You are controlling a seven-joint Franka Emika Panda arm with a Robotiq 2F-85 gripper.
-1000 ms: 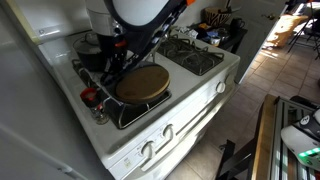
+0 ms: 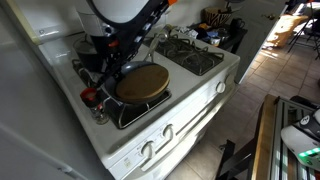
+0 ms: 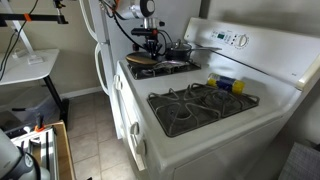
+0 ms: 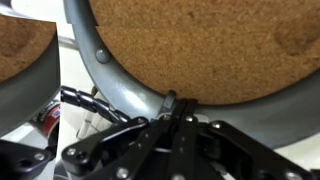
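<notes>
A dark-rimmed pan with a flat brown inside (image 2: pixel 142 84) lies over the stove's front-left burner in the first exterior view. It shows as a brown oval (image 3: pixel 138 59) at the far end of the stove in the second exterior view. My gripper is shut at the pan's grey rim (image 4: pixel 120 85), its fingertips against or just over the rim's inner edge. Whether the thin rim is between the fingers cannot be made out. From the first exterior view, the gripper (image 2: pixel 113 84) is at the pan's left side, partly hidden by the arm.
A red-topped container (image 2: pixel 90 96) stands close to the left of the pan. A pot (image 3: pixel 179 51) sits behind it on the stove. The nearer burners (image 3: pixel 202 106) are bare, with a yellow and blue packet (image 3: pixel 225 84) behind them. Control knobs (image 2: pixel 147 149) line the front edge.
The arm has shifted a little to the left from a second ago. The gripper stays at the pan's left rim.
</notes>
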